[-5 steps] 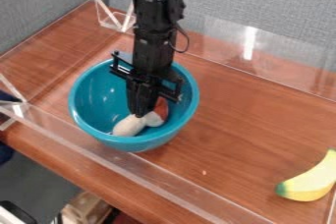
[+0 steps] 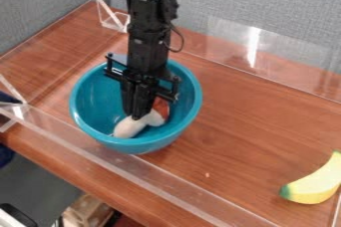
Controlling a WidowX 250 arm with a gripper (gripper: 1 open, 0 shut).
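My black gripper [image 2: 139,104] reaches down into a blue bowl [image 2: 96,110] on the wooden table, its fingertips low among the things inside. In the bowl a white and red object [image 2: 131,125] lies under the fingers, its red part to the right, partly hidden by the gripper. The fingers look close together; whether anything is between them is hidden.
A yellow toy banana [image 2: 314,181] lies on the right of the table [image 2: 246,131]. Clear low walls edge the table, with a grey wall behind. The table's middle right is free.
The gripper has shifted slightly left within the bowl. The other things look unmoved.
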